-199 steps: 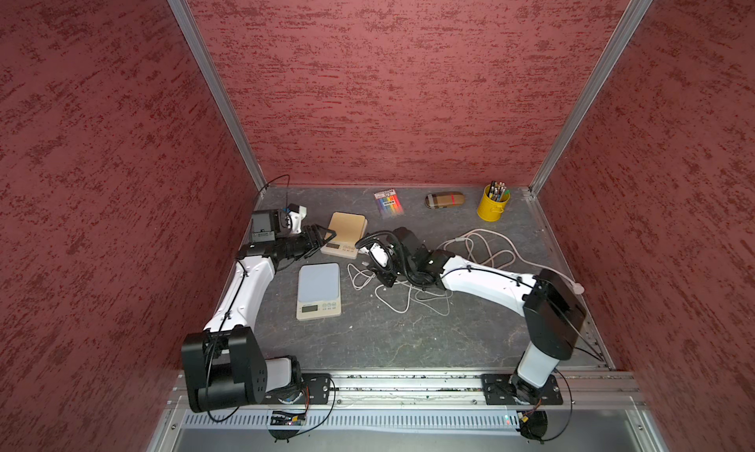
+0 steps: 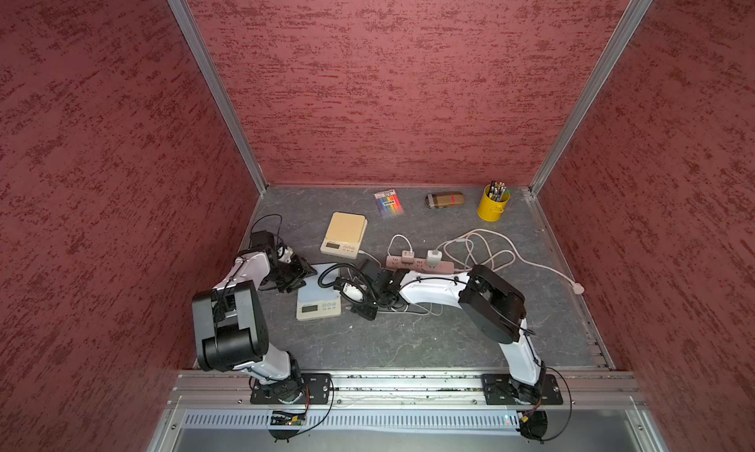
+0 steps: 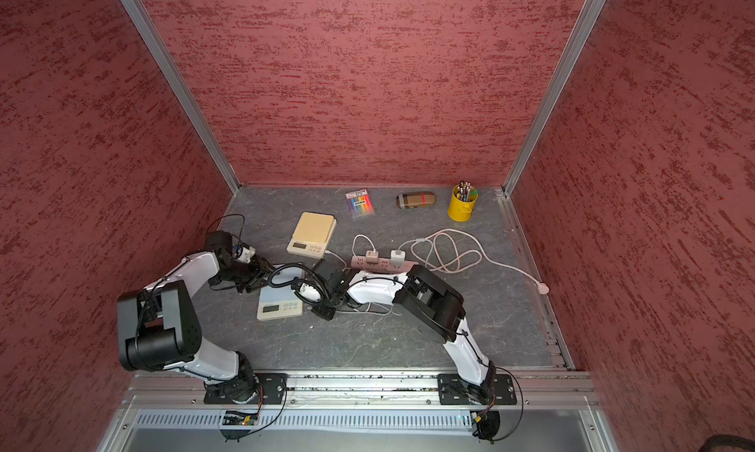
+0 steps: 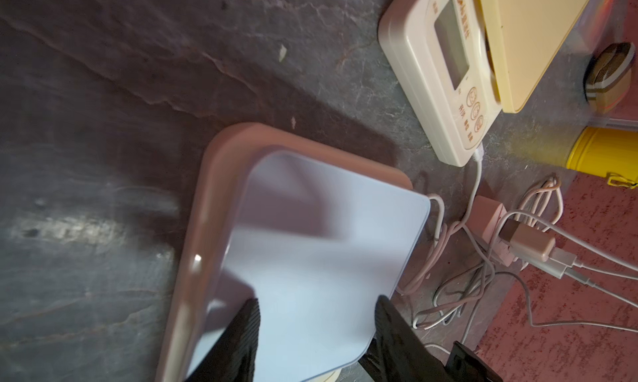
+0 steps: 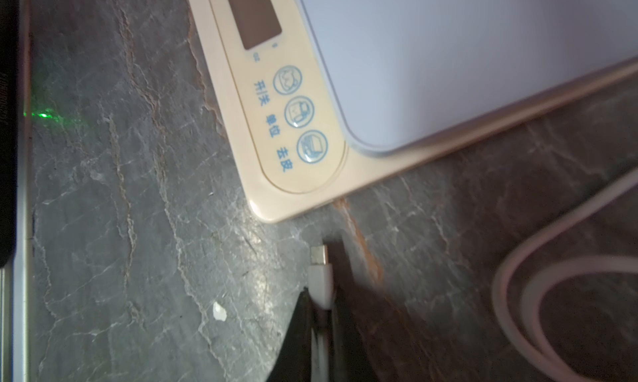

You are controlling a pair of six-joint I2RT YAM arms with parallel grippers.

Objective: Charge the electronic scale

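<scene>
The scale with the blue-white plate (image 2: pixel 317 281) lies flat on the table, its button panel (image 5: pixel 295 119) filling the upper part of the right wrist view. Just off that scale's corner, my right gripper is shut on a white charging plug (image 5: pixel 320 282); its metal tip points at the scale's side, with a gap between. Over the far-left part of the same scale, my left gripper stands open, nothing between its fingers. Farther back, a yellow-topped scale (image 2: pixel 344 233) has a white cable plugged into its side, as the left wrist view shows.
A pink power strip (image 2: pixel 397 264) with white adapters (image 2: pixel 434 257) sits behind the right arm. Loose white cables (image 5: pixel 531 302) lie right of the near scale. A colored-pencil pack (image 2: pixel 388 202), a plaid case (image 2: pixel 445 199) and a yellow pen bucket (image 2: pixel 491 206) stand at the back.
My left gripper has come from beside the yellow-topped scale toward the front, to the near scale. My right gripper has moved left and frontward, to the near scale's right side.
</scene>
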